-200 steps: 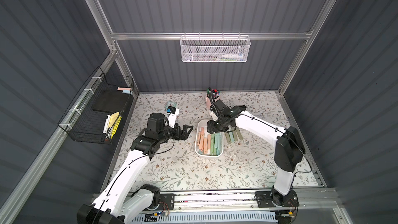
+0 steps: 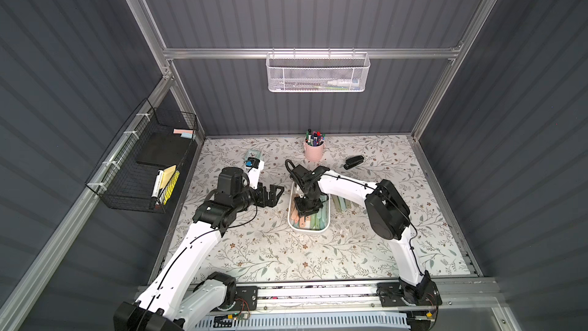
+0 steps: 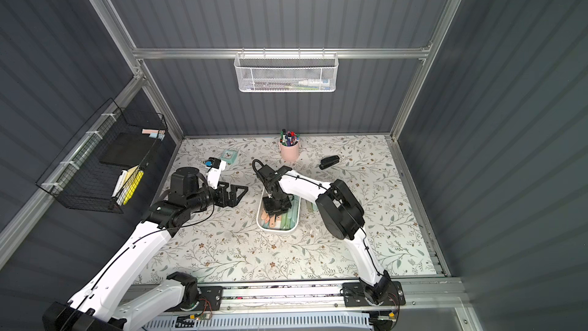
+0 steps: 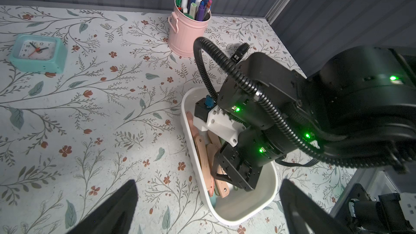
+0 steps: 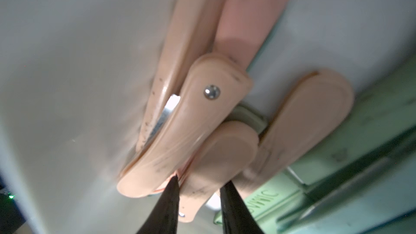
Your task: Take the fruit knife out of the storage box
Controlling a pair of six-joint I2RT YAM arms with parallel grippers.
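A white storage box (image 4: 187, 147) holds folded fruit knives in peach, pink, green and blue handles (image 5: 225, 164). My right gripper is down in the box with its dark fingertips part open around a peach handle in the lower middle of its wrist view; whether they touch it is unclear. A riveted peach handle (image 5: 182, 121) lies beside it. My left gripper (image 2: 272, 195) is open above the table, left of the box.
Green knives (image 2: 343, 203) lie right of the box. A pink pen cup (image 4: 186, 39), a teal clock (image 4: 39, 54) and a black stapler (image 2: 353, 161) stand at the back. The left front table is clear.
My right arm has moved from the back right of the box down into it, toward the front left, over the peach knives. The left arm has not moved.
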